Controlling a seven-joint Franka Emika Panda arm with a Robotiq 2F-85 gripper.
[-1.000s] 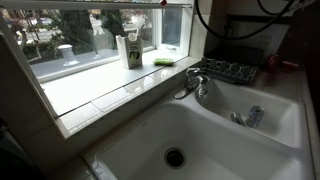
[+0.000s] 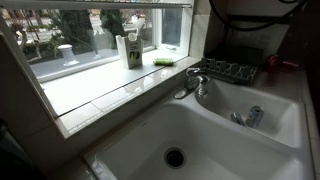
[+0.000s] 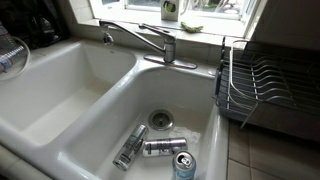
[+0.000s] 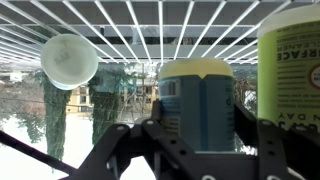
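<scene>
In the wrist view, my gripper is shut on a blue container [image 4: 195,105] with a cream end, its black fingers [image 4: 242,125] on either side of it. Close by on the right is a yellow-green cleaner bottle [image 4: 288,85], partly cut off by the frame. A white round cup or lid [image 4: 69,62] shows at the left, apart from the fingers. Neither exterior view shows the gripper itself.
White wire bars [image 4: 150,32] span the top of the wrist view. Several cans, including a blue one [image 3: 184,165], are in the sink [image 3: 92,138]. A dish rack [image 3: 265,85] stands beside it. A carton [image 2: 130,50] and green item [image 2: 163,61] occupy the windowsill.
Dark cabling at the top right of exterior view 1 has shifted to the right. The sink and windowsill items look unmoved.
</scene>
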